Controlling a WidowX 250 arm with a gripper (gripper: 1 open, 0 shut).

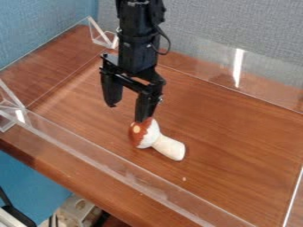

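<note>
A toy mushroom (158, 141) lies on its side on the wooden table, its spotted red cap to the left and its pale stem pointing lower right. My black gripper (129, 97) is open above it, angled downward, with one finger just over the cap and the other to the upper left. Nothing shows between the fingers; whether the near finger touches the cap is unclear.
Clear acrylic walls edge the wooden table (243, 151), with white brackets at the left and back left corners. The table is clear to the right and behind left. A blue surface and some hardware show below the front left edge.
</note>
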